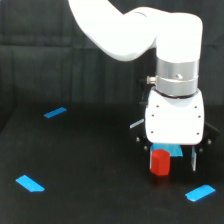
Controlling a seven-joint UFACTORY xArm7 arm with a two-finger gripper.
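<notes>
A small red block (160,162) stands upright on the dark tabletop, right of centre in the camera view. Directly over this spot hangs the white arm's gripper (172,157), pointing straight down. Its dark fingers blend into the black background, so how far apart they are is unclear. The block appears just below the hand's left half; whether a finger touches it cannot be told.
Blue tape marks lie on the dark table (85,180): one strip (30,184) at front left, another strip (55,112) at back left, a third strip (200,192) at front right. A blue patch (175,150) shows behind the block. The left half is otherwise clear.
</notes>
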